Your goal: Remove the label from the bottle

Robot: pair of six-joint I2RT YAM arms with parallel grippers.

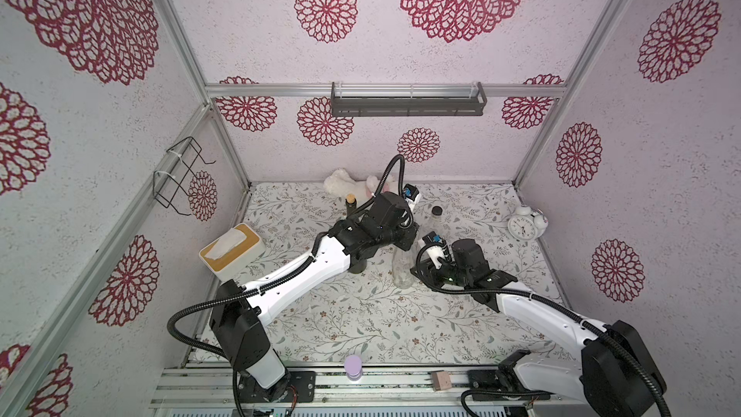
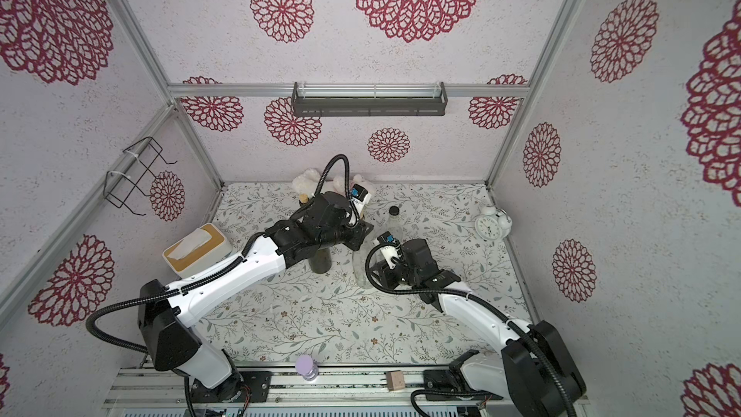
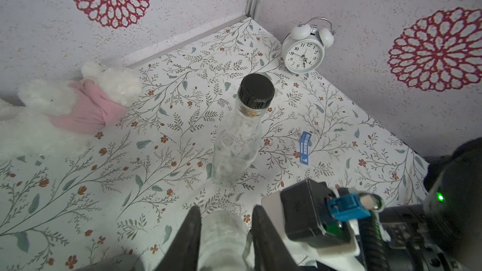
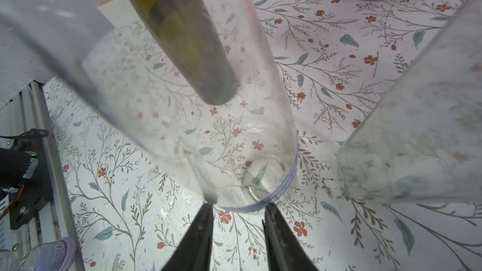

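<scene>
My left gripper is shut on the upper part of a clear bottle (image 3: pixel 223 241); in the top left view the bottle (image 1: pixel 403 268) hangs below it. Tilted across the right wrist view, the clear bottle (image 4: pixel 236 135) has a bluish bottom edge. A narrow upright edge with a greyish lower end shows on its wall, perhaps the label's; I cannot tell for sure. Just at the bottle's base stands my right gripper, its fingers apart and tablecloth visible between them. Whether a fingertip touches the bottle is unclear.
A second clear bottle (image 3: pixel 238 140) with a black cap stands close behind. A dark bottle (image 4: pixel 200 55) is to the left. Around them are a plush toy (image 3: pixel 95 100), an alarm clock (image 3: pixel 304 52), a tissue box (image 1: pixel 231 251) and a small blue strip (image 3: pixel 304 147). The front table is clear.
</scene>
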